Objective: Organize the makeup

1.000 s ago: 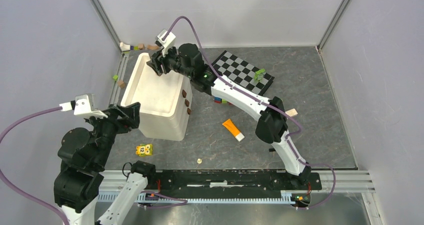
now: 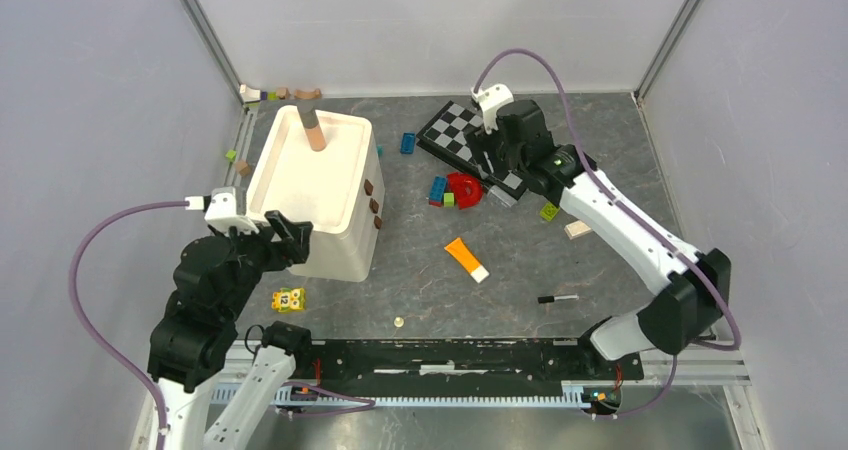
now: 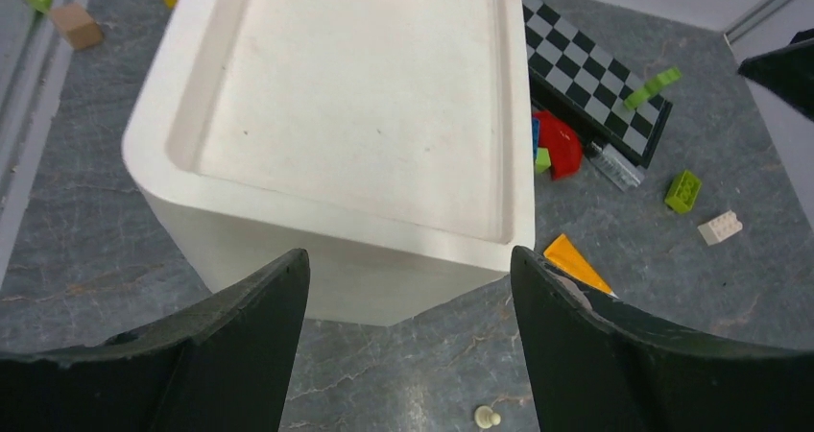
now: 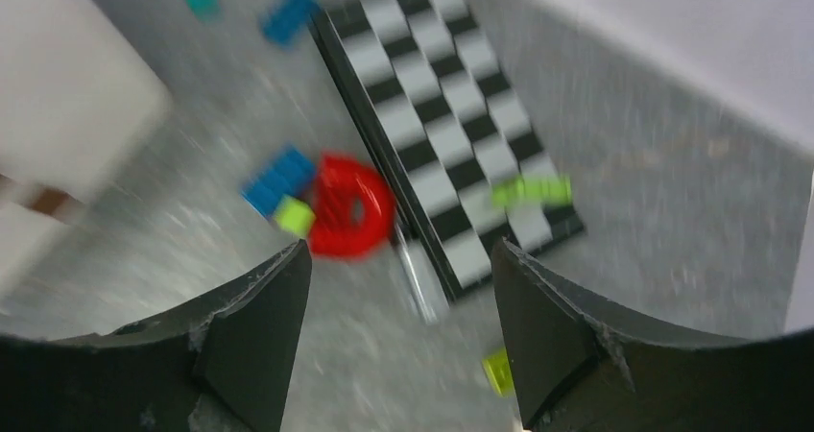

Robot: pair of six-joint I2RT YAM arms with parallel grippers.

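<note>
A white organizer box (image 2: 300,195) has a tan-and-grey cosmetic tube (image 2: 312,130) upright on its top tray toward the back. An orange tube with white cap (image 2: 463,255) lies on the grey mat; a dark pen-like item (image 2: 557,298) lies farther right. A clear cylinder (image 3: 614,166) lies beside the chessboard. My left gripper (image 2: 295,238) is open above the box's front edge, nothing between its fingers. My right gripper (image 2: 485,155) hangs open and empty over the chessboard.
The chessboard (image 2: 452,125), red ring (image 2: 467,190), blue and green blocks occupy the back middle. A yellow toy (image 2: 288,300) sits front left. The front middle is mostly clear.
My right arm has swung right, from over the box to over the chessboard, leaving the tan tube in view upright on the tray. My left gripper has moved slightly right.
</note>
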